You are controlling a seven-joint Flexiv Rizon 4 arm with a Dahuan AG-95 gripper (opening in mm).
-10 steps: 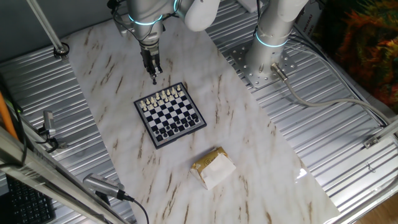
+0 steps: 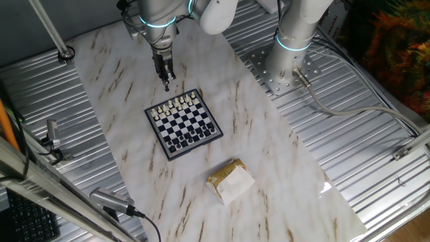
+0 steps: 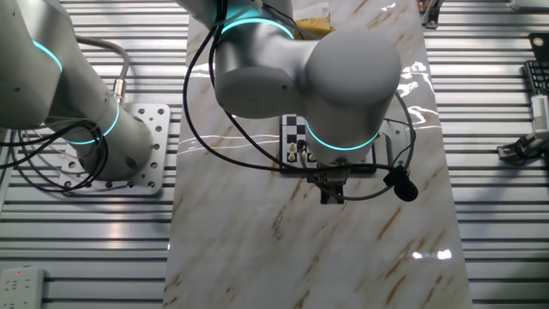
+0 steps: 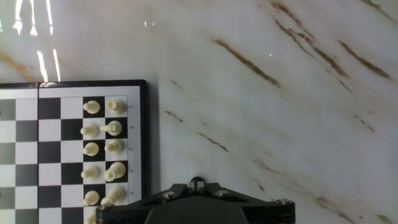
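Observation:
My gripper (image 2: 166, 88) hangs above the marble table just off the white-piece side of a chessboard (image 2: 161, 140). Its fingers come together at the tip (image 4: 197, 182) in the wrist view; it looks shut, and nothing shows between them. Cream chess pieces (image 4: 114, 147) stand in two rows along the board edge closest to the gripper. Black pieces (image 2: 191, 139) line the opposite side, and the middle squares are empty. In exterior view 2 the arm covers much of the board (image 3: 292, 129).
A gold and white packet (image 2: 232, 183) lies on the table beyond the black pieces. The arm's own base (image 2: 293, 47) is mounted on a perforated plate to the right. Bare marble (image 4: 267, 124) surrounds the board. Dark cables (image 3: 193, 103) loop around the arm.

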